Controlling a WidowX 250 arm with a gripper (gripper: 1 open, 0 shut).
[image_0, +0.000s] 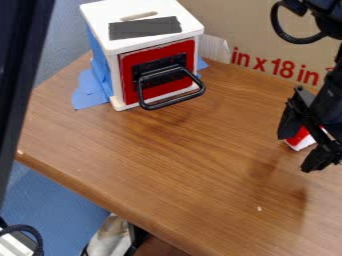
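The black gripper (302, 140) hangs at the right edge above the wooden table, its fingers spread on either side of a small red and white object (299, 141), which is partly hidden behind it. Whether the fingers touch that object cannot be told. A white toy oven (138, 30) with a red door and black handle stands at the back left of the table on a blue sheet.
The table (147, 170) is clear in its middle and front. A cardboard wall (254, 40) with red printing stands behind it. Blue floor shows at the lower left, past the table's edge, with some cloth and cables.
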